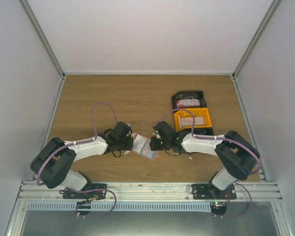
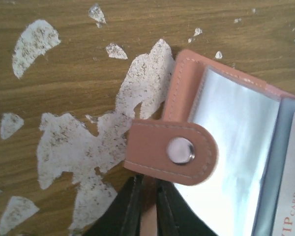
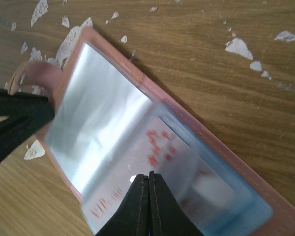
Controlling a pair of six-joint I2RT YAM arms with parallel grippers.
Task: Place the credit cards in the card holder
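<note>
A pink-edged card holder [image 1: 144,147] with clear pockets lies slanted on the table between my grippers. Its strap with a silver snap [image 2: 173,151] sticks out at the left end. A white VIP card [image 3: 142,162] with red print lies in a pocket, in both wrist views. My left gripper is at the holder's left edge, just below the strap; a narrow gap shows between its fingers, with pinkish edge behind. Over the VIP card, my right gripper is shut, nothing visible between its tips.
At the right stand a black bin [image 1: 202,96] and a yellow bin [image 1: 207,117], both with cards inside; another dark bin [image 1: 206,131] is partly hidden by the right arm. The table's back left is clear.
</note>
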